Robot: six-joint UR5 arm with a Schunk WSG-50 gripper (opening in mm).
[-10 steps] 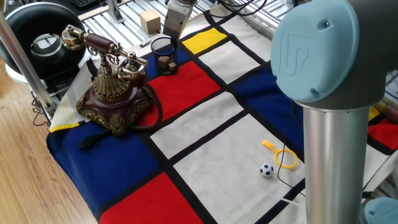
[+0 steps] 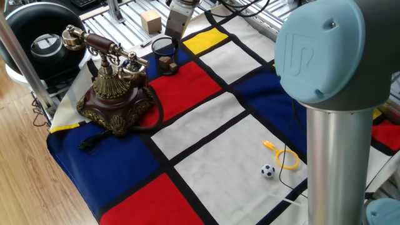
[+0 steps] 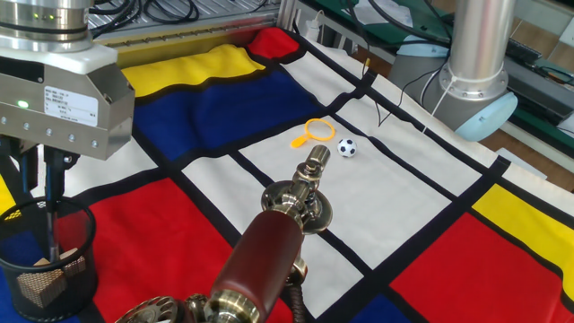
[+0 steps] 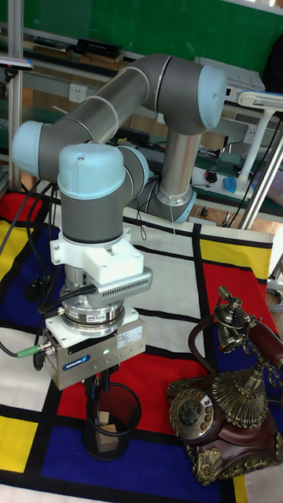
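A black mesh cup (image 3: 47, 269) stands upright at the left in exterior view 2, with wooden blocks (image 3: 56, 280) inside it. My gripper (image 4: 97, 395) points down at the cup's rim, its dark fingers (image 3: 56, 175) reaching to the opening. At least one finger seems to go down inside. Whether the fingers are closed on the cup wall or stand apart is not clear. In exterior view 1 the same cup (image 2: 165, 57) rests on the patterned cloth, the gripper body above it.
An antique telephone (image 2: 115, 94) stands close beside the cup. A yellow toy racket (image 2: 286, 157) and a small football (image 2: 267, 170) lie on the white part of the cloth (image 2: 219, 181). One wooden block (image 2: 150, 21) sits on the slatted surface behind.
The blue-capped arm joint has shifted slightly right in exterior view 1 over the last second. The gripper there moved only a little; cup, phone, racket and ball stayed put.
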